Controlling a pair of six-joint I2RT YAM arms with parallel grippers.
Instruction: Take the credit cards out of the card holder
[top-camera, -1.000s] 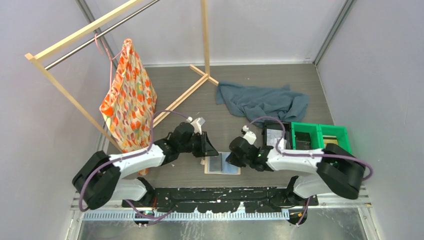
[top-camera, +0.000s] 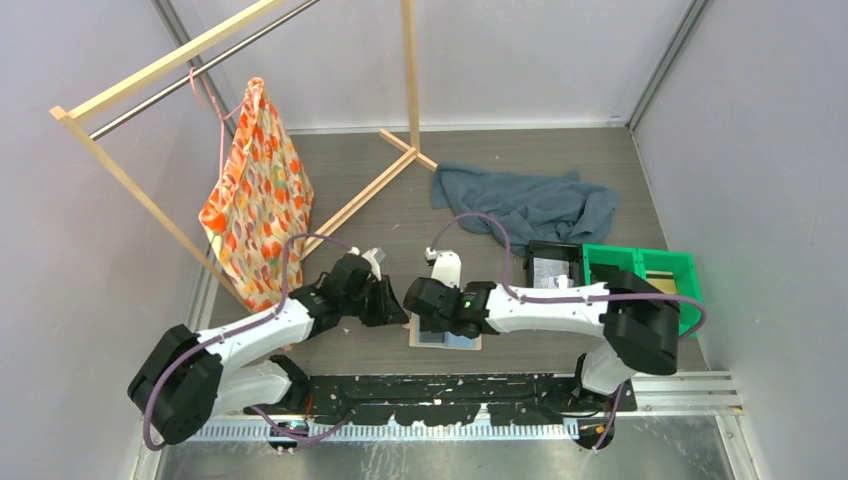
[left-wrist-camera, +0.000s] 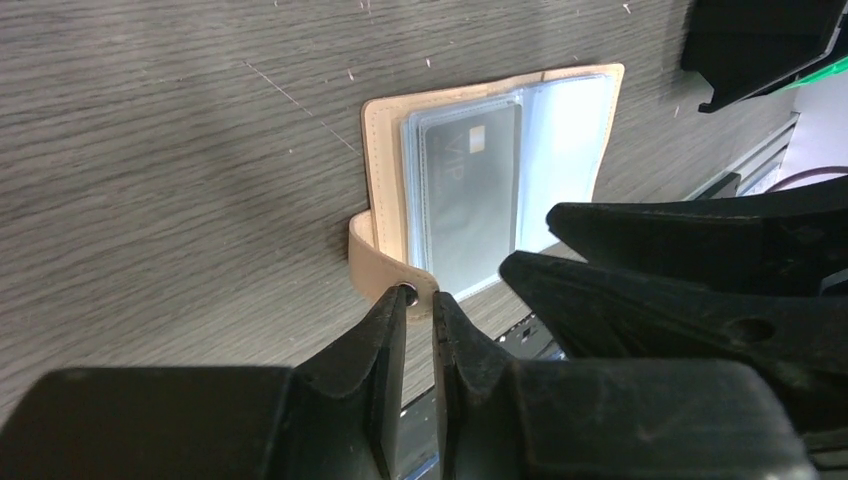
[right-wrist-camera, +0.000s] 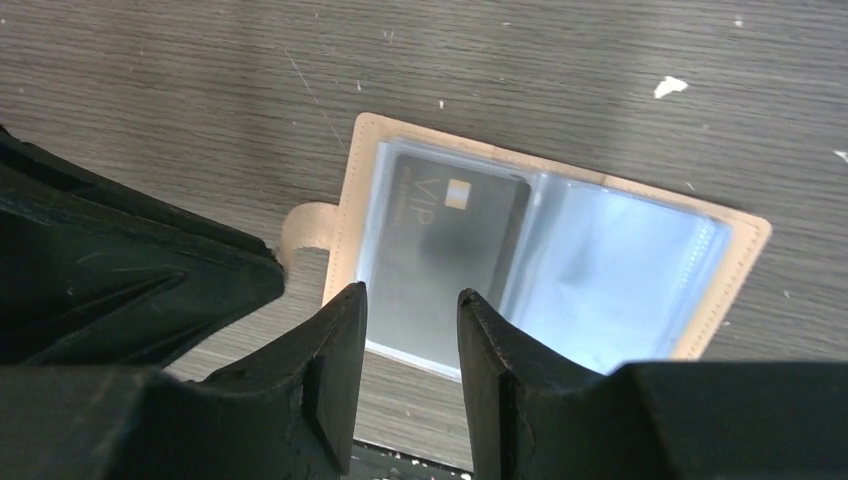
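Note:
The tan card holder (left-wrist-camera: 383, 160) lies flat on the dark wood floor, with a grey VIP card (right-wrist-camera: 430, 250) in its left sleeve and a light blue sleeve (right-wrist-camera: 615, 270) on the right. My left gripper is at the holder's strap at its left end; its fingertips are close together at the strap tab, and whether they grip it I cannot tell. My right gripper is over the holder above the grey card, part open, with nothing between its fingers; in the top view it hides much of the holder.
A crumpled blue-grey cloth (top-camera: 525, 200) lies behind. Green bins (top-camera: 680, 270) and a black box (top-camera: 545, 250) stand at the right. A wooden rack with orange floral fabric (top-camera: 255, 200) stands at the left. Bare floor lies between.
My right arm moved left, now over the holder. My left gripper has shifted left, toward the holder's strap end.

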